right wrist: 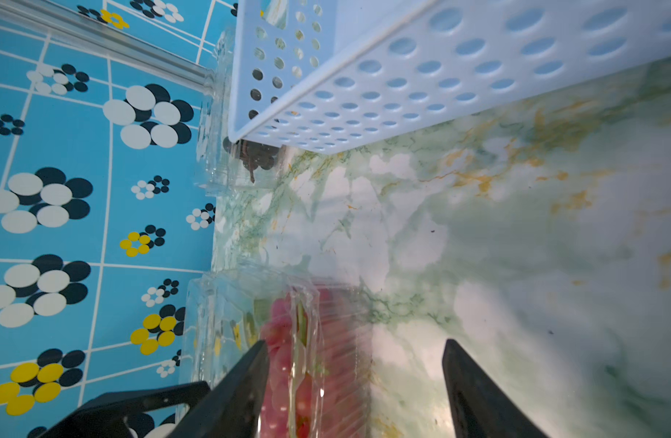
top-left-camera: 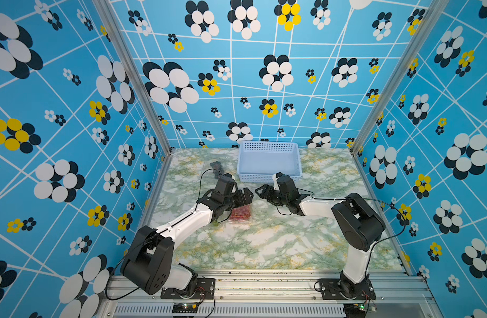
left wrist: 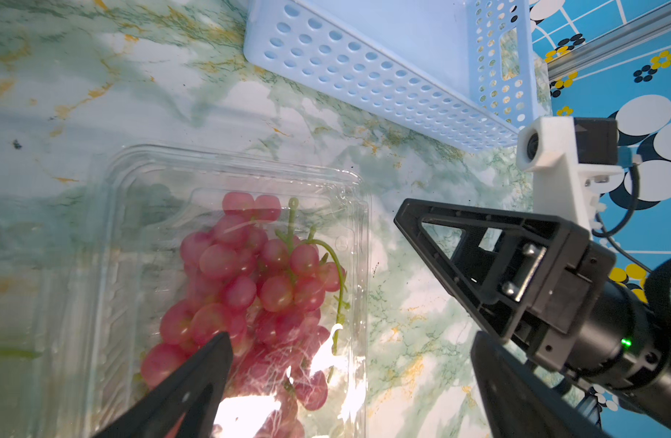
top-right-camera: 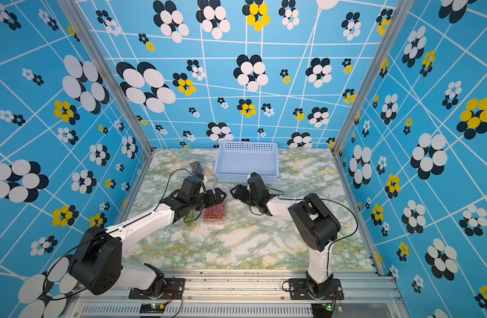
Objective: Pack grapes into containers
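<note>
Red grapes (left wrist: 240, 292) with green stems lie in a clear plastic container (left wrist: 240, 162) on the table. My left gripper is open above them, its fingers spread across the container's near part; no grapes show gripped. Facing it from the right is my right gripper, also open, with tabletop and part of the container of red grapes behind its fingers. Something green (top-right-camera: 190, 216) shows beside the red grapes, mostly hidden by my left arm. Farther back at the left, dark grapes (right wrist: 255, 154) sit in another clear container.
A light blue perforated basket (top-left-camera: 269, 179) stands at the back centre, empty as far as it shows. The two grippers are close together in front of it. Bare marbled tabletop (top-left-camera: 307, 238) spreads over the right and front.
</note>
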